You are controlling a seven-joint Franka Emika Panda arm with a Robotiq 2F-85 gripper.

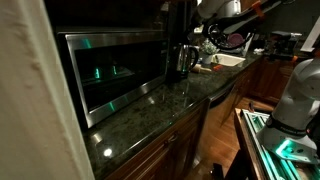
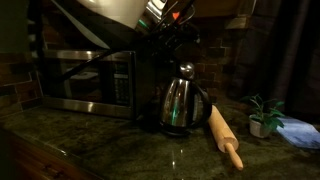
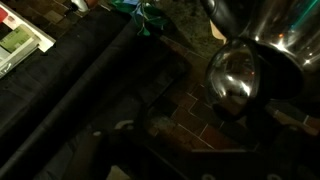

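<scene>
A shiny metal kettle with a dark handle stands upright on the dark stone counter. It also shows in exterior view 1, as a kettle beyond the microwave. My arm reaches in from above, and the gripper is a dark shape over the kettle. In the wrist view the gripper is very dark; its fingers look apart, with brick tiles visible between them and nothing held. The kettle's rounded lid knob lies close by at upper right there. Contact with the kettle cannot be made out.
A wooden rolling pin lies right of the kettle, near a small potted plant and a pale cloth. To the kettle's left sits a microwave. The front counter is bare.
</scene>
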